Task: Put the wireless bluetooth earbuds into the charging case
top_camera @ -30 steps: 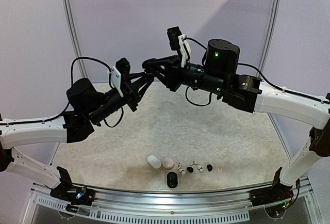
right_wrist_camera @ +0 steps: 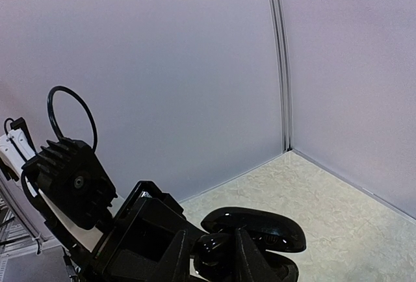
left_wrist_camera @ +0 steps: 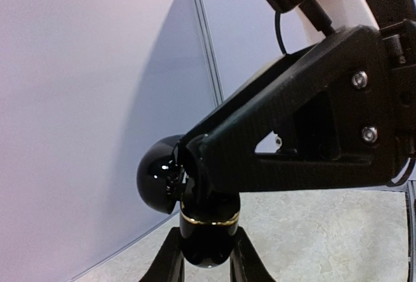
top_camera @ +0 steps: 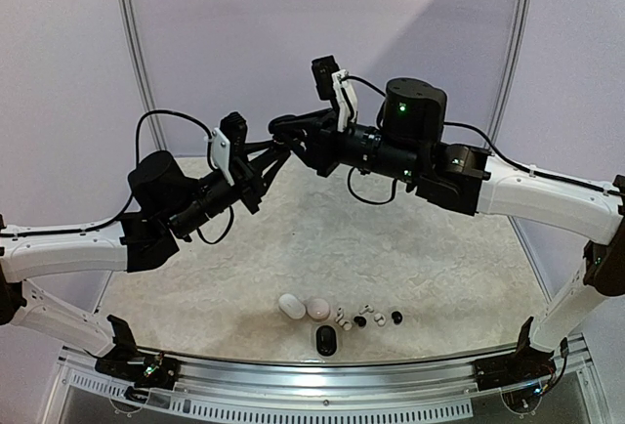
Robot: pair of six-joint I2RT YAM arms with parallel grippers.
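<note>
Up in the air my two grippers meet at a black, glossy charging case [left_wrist_camera: 208, 236] with its lid [left_wrist_camera: 156, 175] hinged open. My left gripper is shut on the case, whose body has a gold rim in the left wrist view. My right gripper is at the open case, its tips in front of it in the right wrist view; whether an earbud is between them is hidden. In the top view the case [top_camera: 283, 126] is mostly hidden between the grippers.
Near the table's front lie a white case [top_camera: 291, 306], a pink case [top_camera: 318, 309], a black case [top_camera: 326, 340] and several small white and black earbuds [top_camera: 380, 318]. The table's middle and back are clear.
My right gripper and arm have shifted slightly left and down in the top view. The left arm has barely moved.
</note>
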